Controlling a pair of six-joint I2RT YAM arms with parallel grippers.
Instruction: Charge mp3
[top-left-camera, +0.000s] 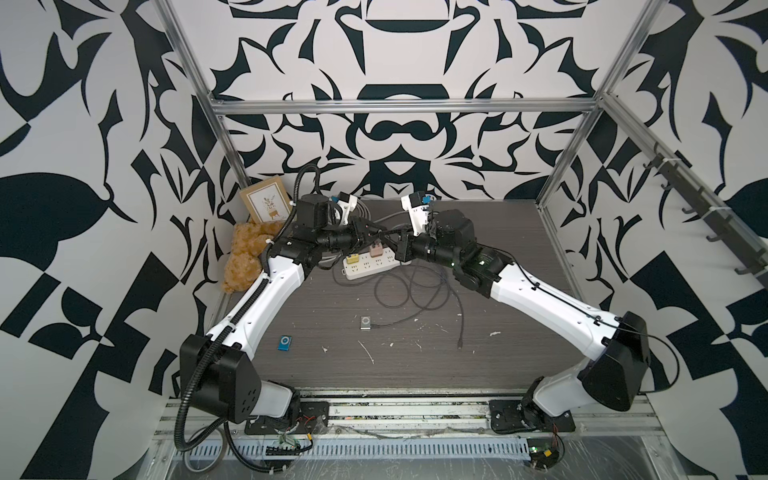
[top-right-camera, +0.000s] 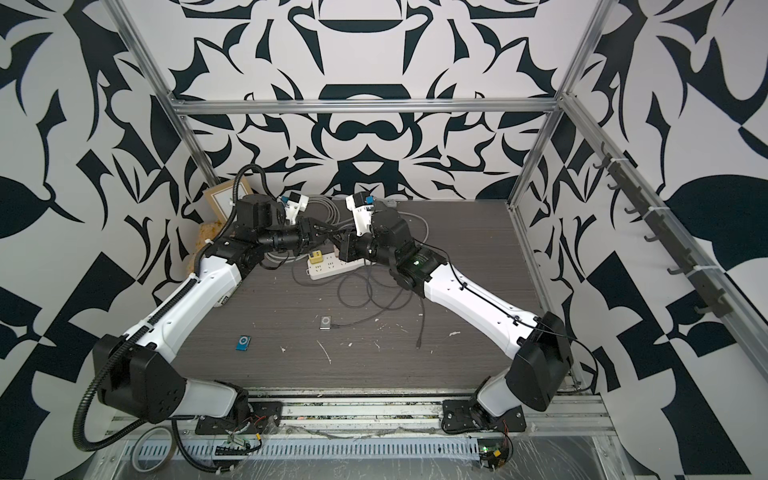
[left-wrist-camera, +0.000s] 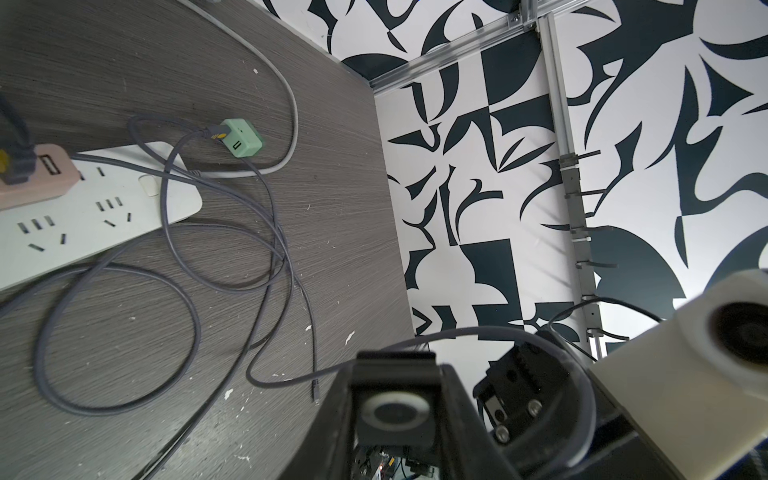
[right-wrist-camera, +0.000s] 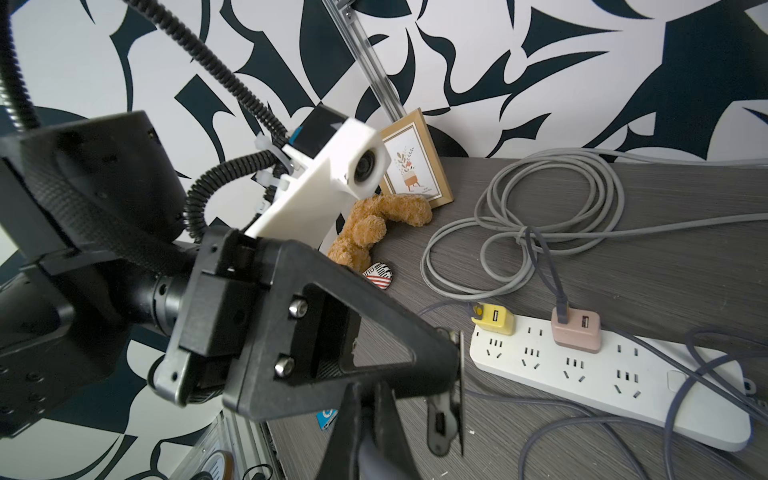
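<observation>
In the left wrist view my left gripper is shut on a dark mp3 player (left-wrist-camera: 396, 412) with a grey ring on its face. The right wrist view shows that dark player edge-on, its thin metal clip side outward. Close beside it, my right gripper is shut, with grey charging cable (right-wrist-camera: 374, 456) showing between its fingers; the cable's plug is hidden. Both grippers meet above the power strip (top-left-camera: 361, 269). A silver mp3 player (top-left-camera: 365, 323) lies on the table with a cable at it. A blue mp3 player (top-left-camera: 284, 342) lies farther left, without a cable.
Yellow (right-wrist-camera: 493, 319), pink (right-wrist-camera: 576, 330) and green (left-wrist-camera: 241, 137) adapters are in view; yellow and pink sit in the strip. Loose dark cables loop across the table. A brown plush toy (top-left-camera: 244, 252) and a picture frame (top-left-camera: 265, 200) stand back left. The table's right side is clear.
</observation>
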